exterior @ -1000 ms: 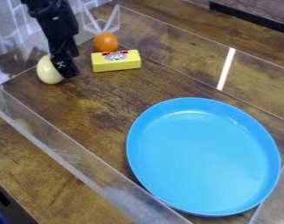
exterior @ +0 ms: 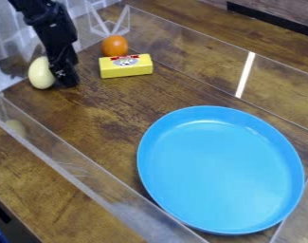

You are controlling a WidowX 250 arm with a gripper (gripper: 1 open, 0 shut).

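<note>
At the upper left, my black gripper (exterior: 55, 71) is lowered open around a pale cream egg-shaped object (exterior: 41, 73), its fingers dark against the dark wood, so the far finger is hard to make out. A yellow box (exterior: 126, 65) with a red label lies to the right, and an orange ball (exterior: 115, 46) sits behind that box. A large blue plate (exterior: 220, 171) fills the lower right.
Clear plastic walls (exterior: 67, 180) border the wooden work surface (exterior: 118, 114) on the left and back. The middle of the surface, between the gripper and the plate, is free.
Over the last second my gripper has shifted a little left and down around the pale object, which appears slightly further left. The box, ball and plate are unmoved.
</note>
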